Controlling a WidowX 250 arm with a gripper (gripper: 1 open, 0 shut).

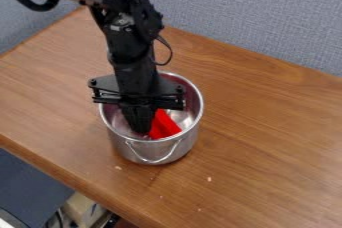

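Observation:
A metal pail (151, 150) with a wire handle stands on the wooden table. My black gripper (138, 118) reaches down inside it, its fingertips at the left half of the pail's interior. A red object (166, 124) lies in the pail, partly hidden by the gripper, its right part showing beside the fingers. The fingers look drawn together; whether anything thin is between them is hidden.
The table (267, 142) is clear to the right and at the left behind the pail. A grey wall (254, 17) runs along the back. The table's front left edge borders a dark area with cables.

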